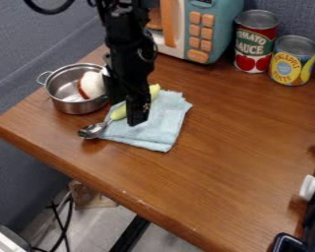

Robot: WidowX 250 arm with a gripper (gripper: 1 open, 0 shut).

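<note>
My black gripper [127, 103] hangs low over a light blue cloth [167, 128] on the wooden table, covering part of a yellow corn-like object [153, 91] there. A metal spoon [94, 129] lies on the cloth's left edge. A steel pot [62, 96] stands to the left, with a white and reddish object [90, 85] in it, partly hidden by the gripper. Whether the gripper is open or shut, and what is between its fingers, I cannot tell.
A toy microwave [203, 25] stands at the back, beside a tomato sauce can [255, 44] and a yellow can [293, 64]. A dark appliance [305, 212] is at the right edge. The table's middle and right are clear.
</note>
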